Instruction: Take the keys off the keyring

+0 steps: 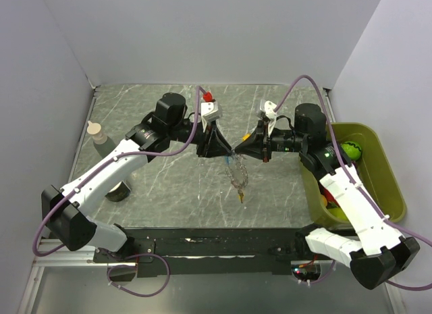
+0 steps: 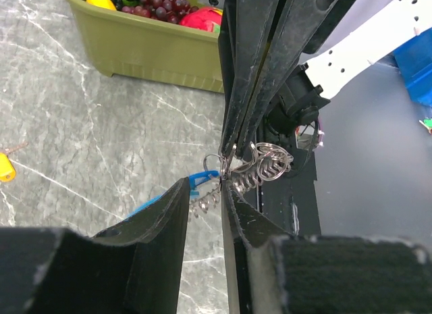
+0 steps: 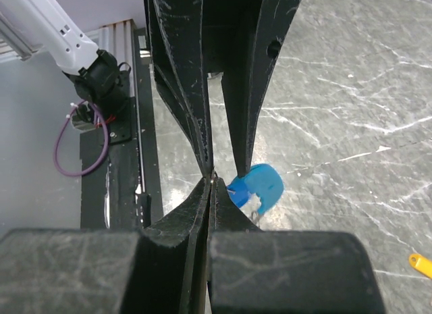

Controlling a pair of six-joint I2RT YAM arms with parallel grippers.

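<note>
The keyring, a coiled wire chain [image 1: 238,175] with blue items, hangs between the two grippers at the table's middle. My right gripper [image 1: 236,152] is shut at the chain's top; in the left wrist view its tips meet at a small ring. My left gripper [image 1: 223,152] stands open just beside it, fingertips at that ring [image 2: 213,159]. A blue piece [image 3: 266,186] shows below the fingertips in the right wrist view. Whether any key is on the ring is unclear.
A green bin [image 1: 378,186] with toy fruit stands at the right. A bottle [image 1: 101,142] and a dark cylinder [image 1: 119,190] are at the left. A yellow item [image 3: 420,263] lies on the table.
</note>
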